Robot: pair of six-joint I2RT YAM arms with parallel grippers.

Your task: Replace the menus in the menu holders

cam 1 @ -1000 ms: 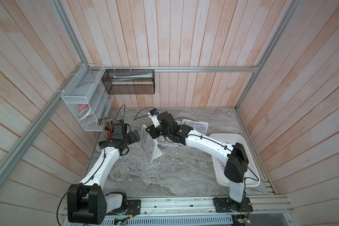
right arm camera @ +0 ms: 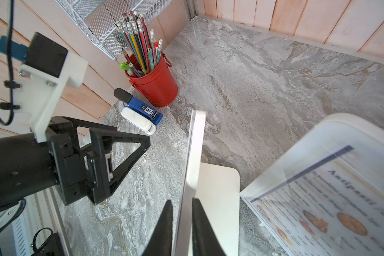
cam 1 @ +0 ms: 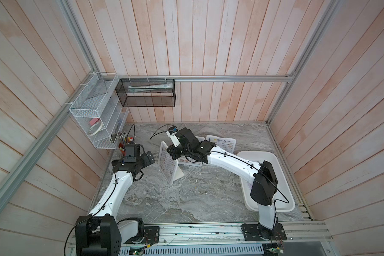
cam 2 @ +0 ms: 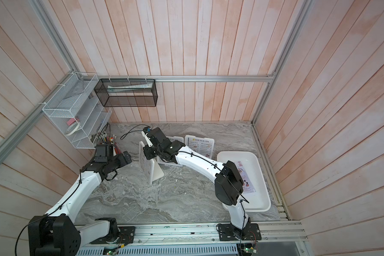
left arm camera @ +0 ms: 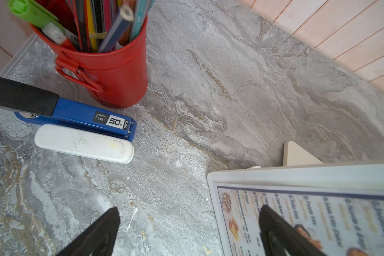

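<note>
A white menu holder [cam 1: 168, 165] stands upright on the marble table, its printed menu facing left. In the right wrist view its edge [right arm camera: 195, 149] runs between the fingers of my right gripper, which are parted around it; a sliver of gap shows on the left side. My left gripper is open and empty, left of the holder, whose menu face [left arm camera: 294, 217] shows in the left wrist view. A second holder [right arm camera: 328, 187] stands to the right, partly behind my right arm. A third holder [cam 2: 200, 145] stands further right.
A white tray [cam 2: 262, 183] at the right holds a printed sheet [cam 2: 244, 175]. A red pencil bucket [right arm camera: 157, 87], blue stapler [left arm camera: 93, 119] and white case [left arm camera: 85, 143] sit at the back left. The front middle of the table is clear.
My left gripper has drawn back leftward, away from the holder. My right gripper has shifted slightly at the holder's top. The holder stands in the same place.
</note>
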